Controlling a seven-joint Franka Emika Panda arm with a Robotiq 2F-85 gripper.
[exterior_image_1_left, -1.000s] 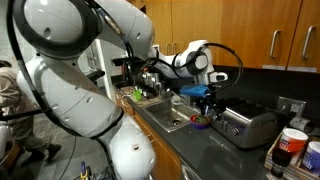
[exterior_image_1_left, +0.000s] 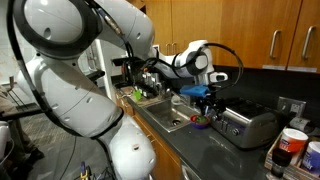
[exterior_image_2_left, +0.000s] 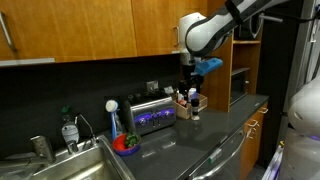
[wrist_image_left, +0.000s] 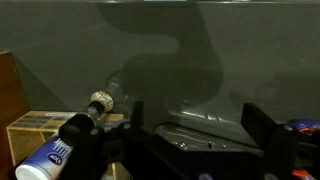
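My gripper is open above the dark counter (wrist_image_left: 160, 60), with counter and the edge of the silver toaster showing between its fingers in the wrist view. In exterior view 1 the gripper (exterior_image_1_left: 209, 110) appears in front of the silver toaster (exterior_image_1_left: 248, 128). A bowl (exterior_image_2_left: 125, 148) with red and green things in it stands left of the toaster (exterior_image_2_left: 153, 115) in exterior view 2. At the lower left of the wrist view are a white-and-blue container (wrist_image_left: 45, 160) and a dark-topped bottle (wrist_image_left: 82, 122), by a wooden box (wrist_image_left: 30, 130).
A steel sink (exterior_image_2_left: 85, 168) with a faucet lies left of the bowl, with a soap bottle (exterior_image_2_left: 70, 133) behind it. Cabinets (exterior_image_2_left: 90, 30) hang above. The counter's front stretch (exterior_image_1_left: 205, 158) is clear.
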